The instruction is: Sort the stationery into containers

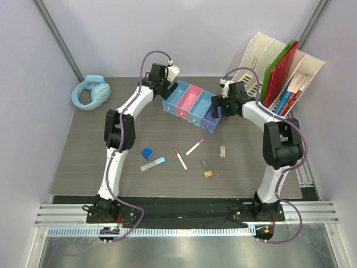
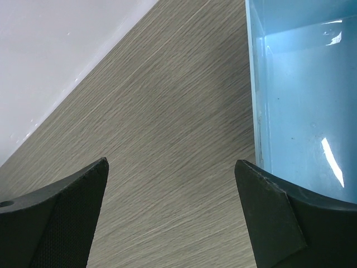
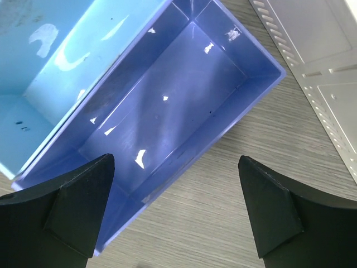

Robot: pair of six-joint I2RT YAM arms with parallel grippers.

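Light blue, pink, blue and purple bins stand in a row, the pink bin (image 1: 189, 99) between two blue ones. Over the left end, my left gripper is open, with bare table between its fingers and the wall of the light blue bin (image 2: 304, 89) by its right finger. My right gripper is open at the purple bin (image 3: 167, 95), whose outer wall passes between the fingers. Loose on the table lie a blue block (image 1: 146, 153), a clear tube with a blue end (image 1: 153, 163), a red-capped marker (image 1: 181, 160) and a pink-capped marker (image 1: 194, 147).
A white rack (image 1: 256, 58) holding folders and pens stands at the back right, close to the purple bin. Blue headphones (image 1: 91, 93) lie back left. Small pieces, among them a yellow one (image 1: 208, 173), lie front centre. Open table surrounds them.
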